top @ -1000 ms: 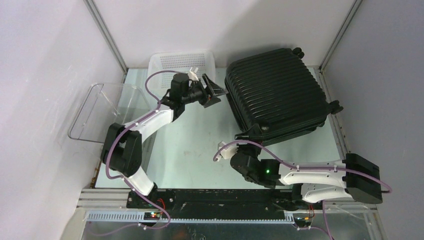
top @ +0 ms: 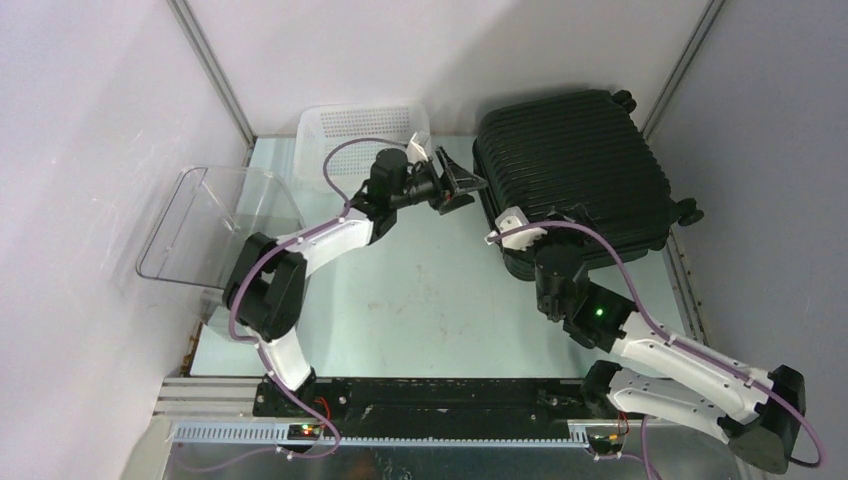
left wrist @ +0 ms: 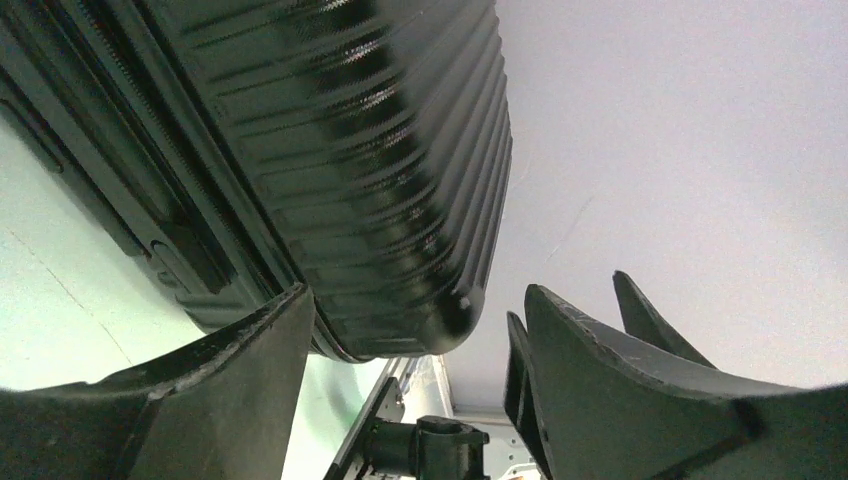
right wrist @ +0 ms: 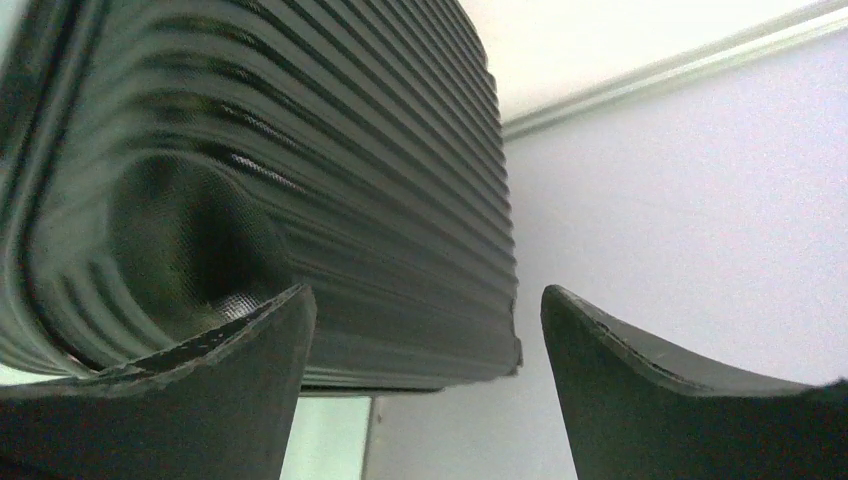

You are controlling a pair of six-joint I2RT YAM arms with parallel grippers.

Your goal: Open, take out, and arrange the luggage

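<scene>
A dark green ribbed suitcase [top: 580, 160] lies at the right back of the table, its wheels pointing to the right wall. It looks closed in the top view. My left gripper [top: 482, 190] is at its left side, fingers apart; in the left wrist view the ribbed shell [left wrist: 330, 150] and its zipped seam lie beyond the fingers [left wrist: 240, 380], with nothing between them. Over the suitcase's front part is my right gripper [top: 578, 218], open. The right wrist view shows the shell [right wrist: 330, 200] close by, blurred near the corner, and no object gripped.
At the back left stands a white perforated basket [top: 360, 106]. A clear bin [top: 165, 225] is at the left edge. Bare table [top: 420, 310] lies free in the middle and front. Walls close in behind and to the right of the suitcase.
The suitcase has shifted right and toward the back wall. My right gripper has moved right and back along with it. My left gripper has come right, nearer the suitcase's left side.
</scene>
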